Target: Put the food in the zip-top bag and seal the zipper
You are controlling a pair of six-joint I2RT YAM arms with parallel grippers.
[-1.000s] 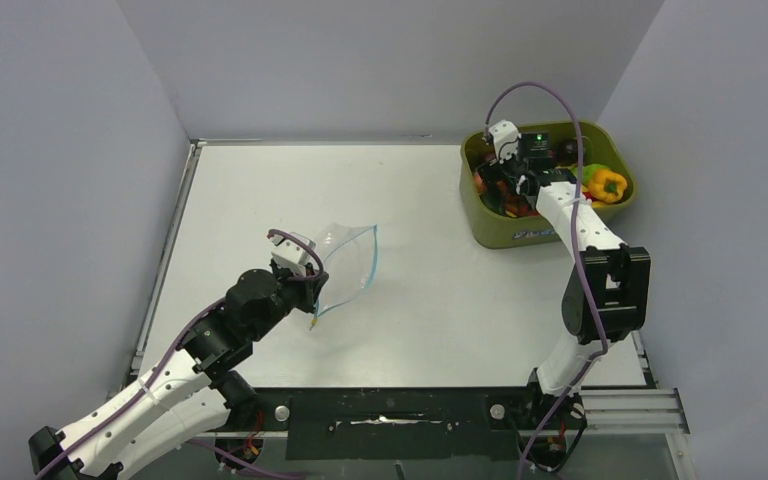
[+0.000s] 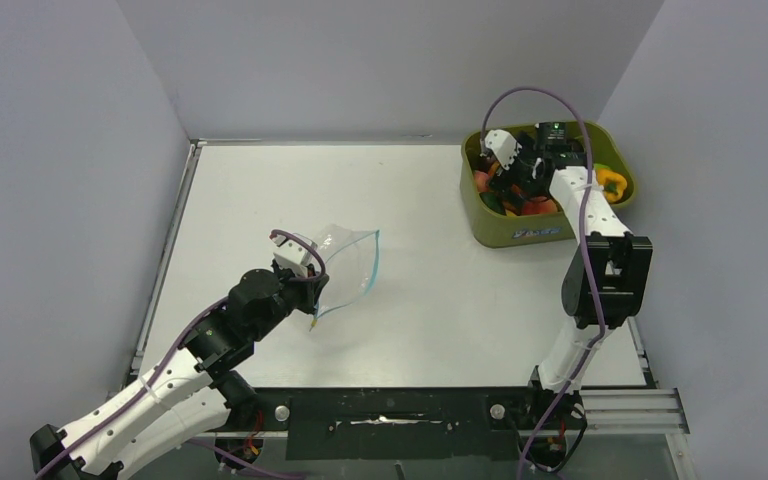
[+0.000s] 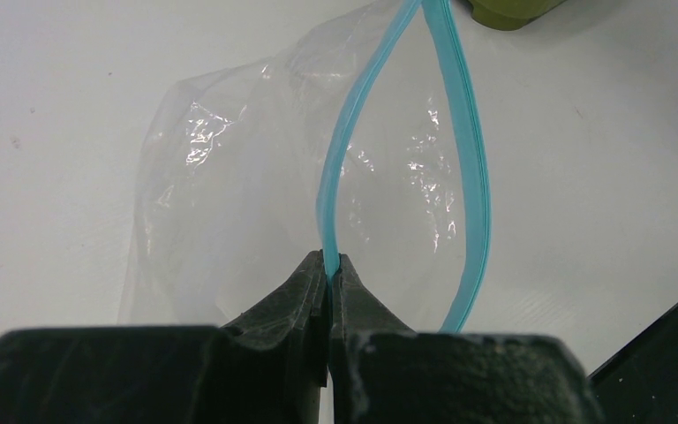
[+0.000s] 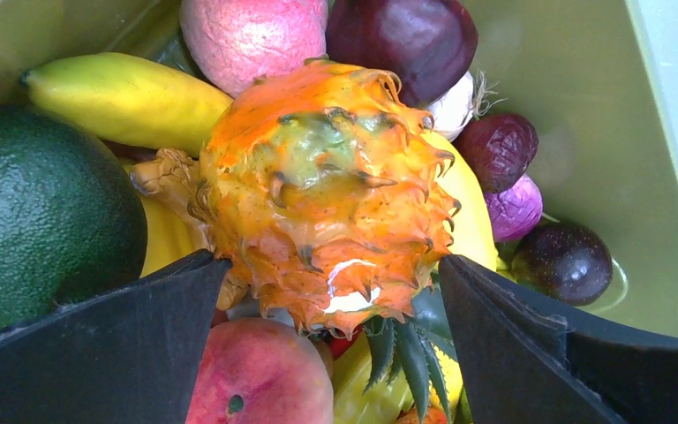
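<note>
A clear zip top bag (image 2: 348, 262) with a blue zipper stands at the table's left-middle, its mouth spread apart. My left gripper is shut on one zipper edge (image 3: 340, 150) of it; the other zipper strip (image 3: 475, 177) bows away to the right. No food shows inside the bag. Over the green bin, my right gripper is open, its fingertips on either side of a spiky orange horned melon (image 4: 327, 194). Whether the fingers touch the melon I cannot tell.
The green bin (image 2: 520, 232) at the back right holds several foods: an avocado (image 4: 48, 212), a peach (image 4: 260, 375), a banana (image 4: 128, 102), a yellow pepper (image 2: 612, 184). Bin walls (image 4: 662, 177) rise close by. The table (image 2: 450, 320) between bag and bin is clear.
My right arm has shifted slightly within the bin, its forearm now a little further right and toward the back than a second ago. The left arm and the bag are nearly still.
</note>
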